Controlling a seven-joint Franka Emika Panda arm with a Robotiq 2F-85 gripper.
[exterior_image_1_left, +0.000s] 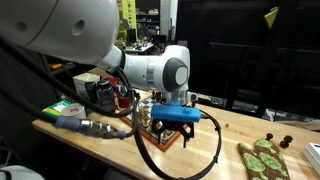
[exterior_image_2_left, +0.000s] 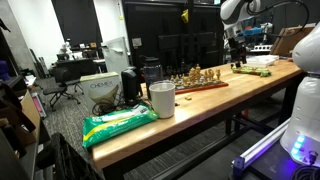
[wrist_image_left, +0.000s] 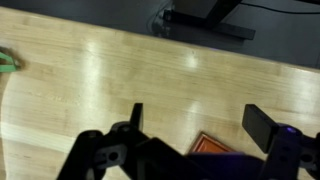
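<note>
In the wrist view my gripper stands open, its two dark fingers well apart and nothing between them. Bare light wood of the table (wrist_image_left: 90, 80) shows beneath it. A reddish-brown corner, apparently of the chess board (wrist_image_left: 208, 146), pokes out at the bottom, partly hidden by the gripper. In exterior view 2 several wooden chess pieces (exterior_image_2_left: 196, 76) stand on that board. From exterior view 1 the arm covers much of the board and pieces.
A green-and-brown patterned oven mitt (exterior_image_1_left: 262, 160) lies to the right, with small dark pieces (exterior_image_1_left: 287, 141) near it. Toward the other end are a white tub (exterior_image_2_left: 162, 98) and a green bag (exterior_image_2_left: 120, 124). A black cable (exterior_image_1_left: 218, 145) loops around the arm.
</note>
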